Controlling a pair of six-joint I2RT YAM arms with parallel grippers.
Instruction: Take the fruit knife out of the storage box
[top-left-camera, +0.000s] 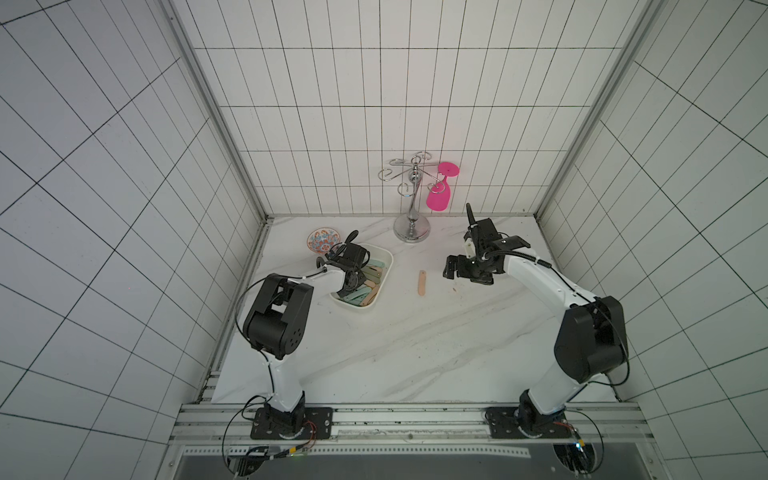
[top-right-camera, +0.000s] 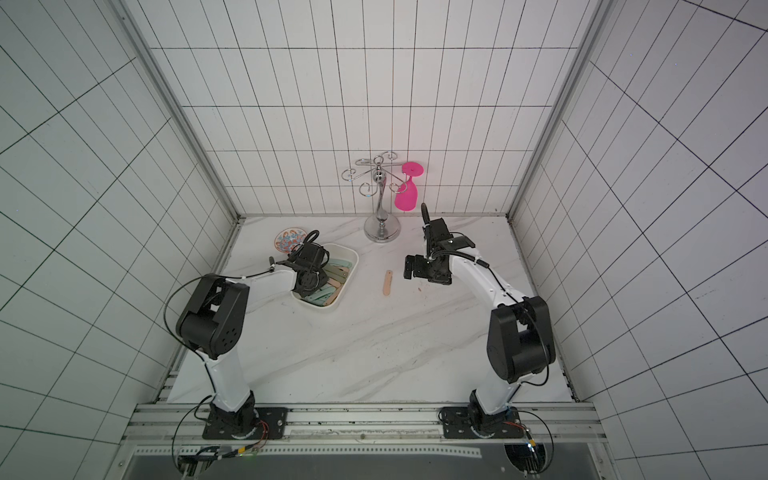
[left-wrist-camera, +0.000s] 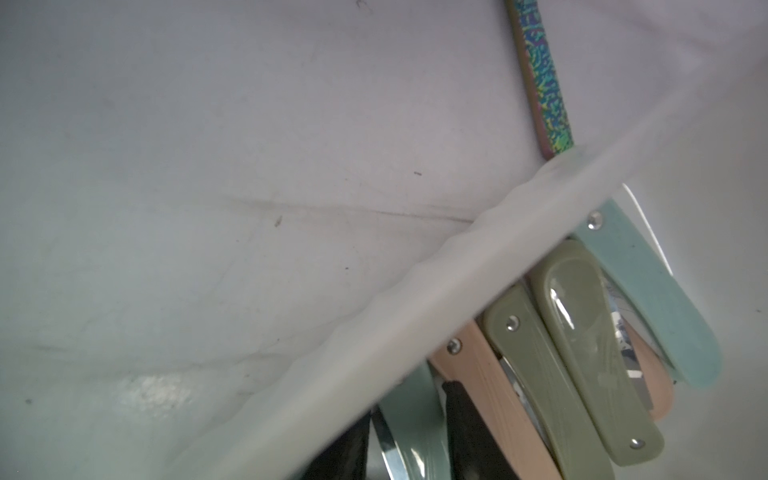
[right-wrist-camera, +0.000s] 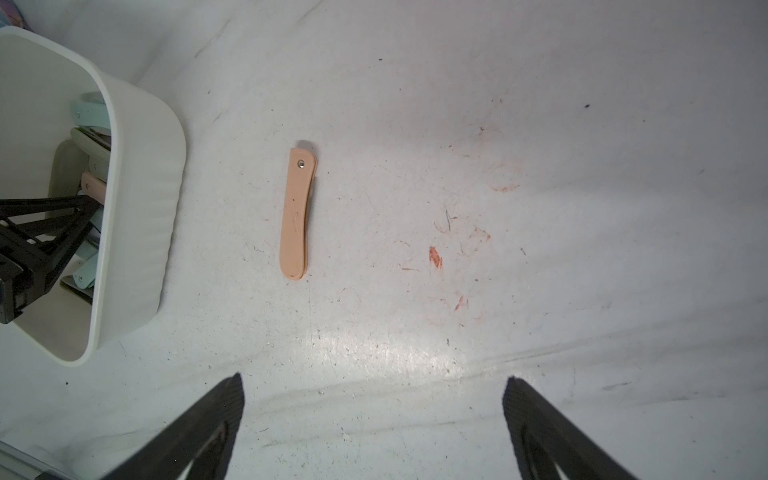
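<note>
The white storage box (top-left-camera: 387, 272) on the left holds several folded knives in mint, olive and peach, such as the olive knife (left-wrist-camera: 588, 344). My left gripper is down inside it at a mint-green handle; the frames do not show clearly whether it grips it. A peach folded knife (right-wrist-camera: 294, 216) lies on the table right of the box. My right gripper hovers over the table beside that knife, open and empty.
A patterned round plate (top-left-camera: 322, 238) sits behind the box. A chrome stand (top-left-camera: 412, 228) with a pink glass (top-left-camera: 438, 196) is at the back centre. The front middle of the table is clear.
</note>
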